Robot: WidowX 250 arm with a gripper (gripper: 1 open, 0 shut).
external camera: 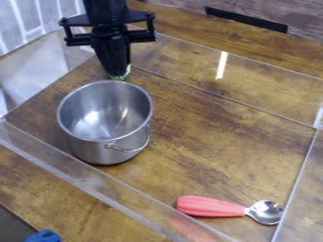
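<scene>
My black gripper (116,64) is at the upper left, pointing down above and just behind a steel pot (104,121) that stands on the wooden table. A small green object (120,76) shows at the fingertips, mostly hidden by the gripper; I cannot tell whether it is held. The finger gap is too small and dark to make out. A spoon with a pink handle (209,206) lies at the front right.
Transparent panels edge the wooden work surface (233,123), whose middle and back right are clear. A blue object (42,235) sits at the bottom left corner, outside the panel.
</scene>
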